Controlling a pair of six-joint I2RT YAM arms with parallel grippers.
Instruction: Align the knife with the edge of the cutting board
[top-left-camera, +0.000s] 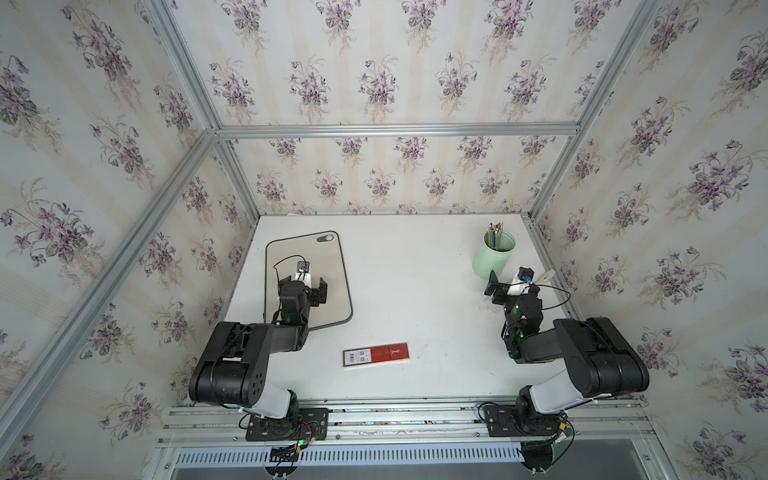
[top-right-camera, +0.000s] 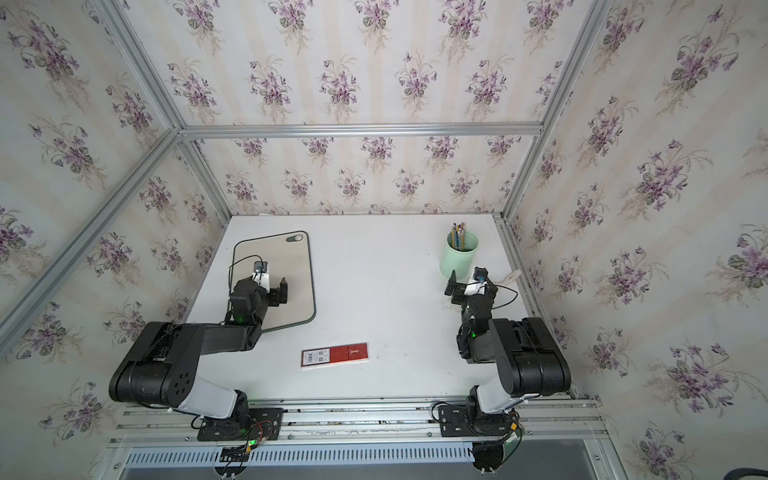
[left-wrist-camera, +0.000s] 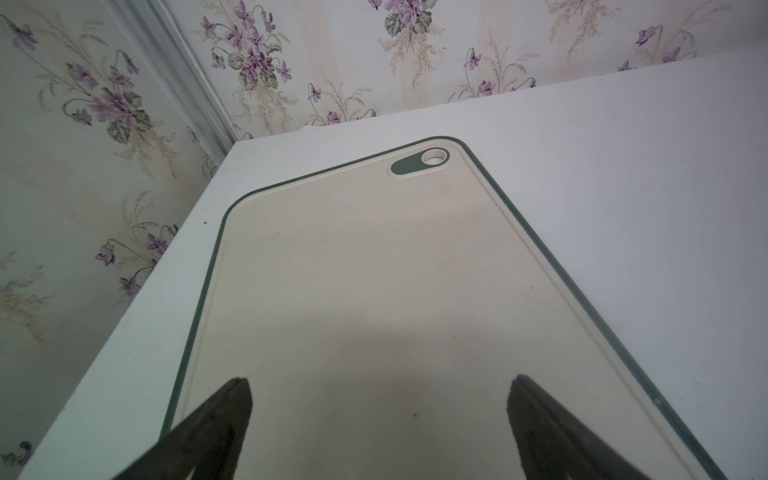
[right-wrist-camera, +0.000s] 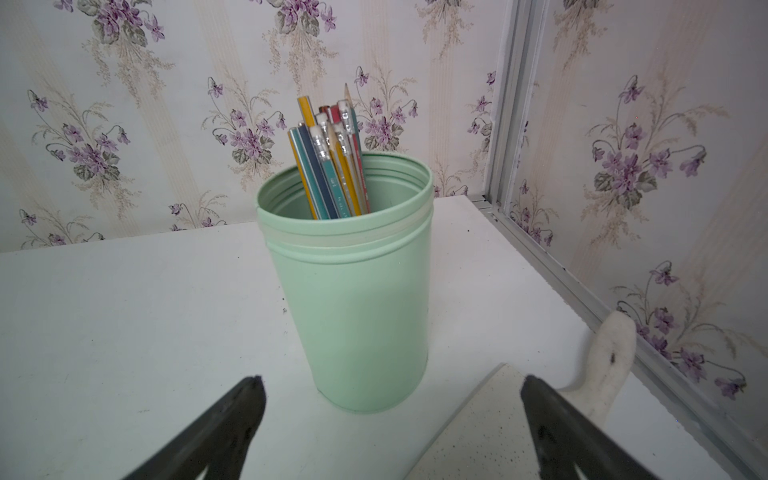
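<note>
The beige cutting board (top-left-camera: 328, 268) with a green rim lies on the left of the table, a hole at its far right corner. Over it my left gripper is open, with bare board showing between its fingers. At the right, a pale speckled flat piece (right-wrist-camera: 480, 432) with a rounded handle (right-wrist-camera: 612, 360) lies on the table; it may be the knife, though its shape is partly hidden by a finger. My right gripper stands open and empty near it. In the top views the right arm mostly covers this piece.
A green cup (right-wrist-camera: 360, 320) with several pencils (right-wrist-camera: 332, 164) stands just beyond the right gripper. A red and white flat package (top-left-camera: 376, 355) lies near the front edge. Between board and cup the table (top-left-camera: 416, 280) is clear. Papered walls close in the sides and back.
</note>
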